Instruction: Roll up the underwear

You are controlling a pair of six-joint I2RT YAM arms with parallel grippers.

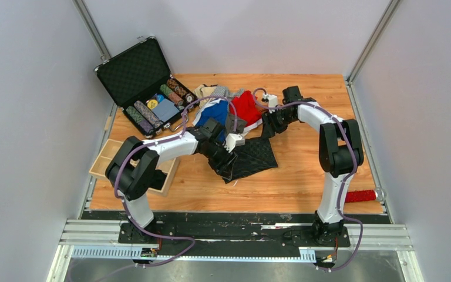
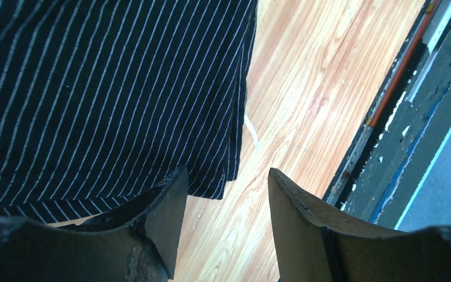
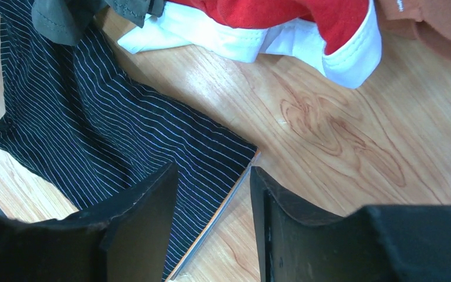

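The black striped underwear [image 1: 252, 157] lies spread almost flat on the wooden table, its near edge showing layered cloth in the left wrist view. Over its near left corner is my left gripper [image 1: 228, 176], its fingers [image 2: 167, 217] apart with no cloth pinched between them. At the far right corner hovers my right gripper [image 1: 265, 135]. In the right wrist view its fingers [image 3: 258, 200] stand apart, and the cloth's corner [image 3: 249, 154] shows just beyond the tips. Wrinkles run across the fabric [image 3: 94, 117] toward its other end.
Behind the underwear is a clothes pile with a red garment [image 1: 245, 108] and a blue one [image 1: 211, 113]. An open case [image 1: 135, 73] stands back left, a wooden divided box [image 1: 170, 176] at left. The front right tabletop [image 1: 305, 182] has a red cylinder lying on it.
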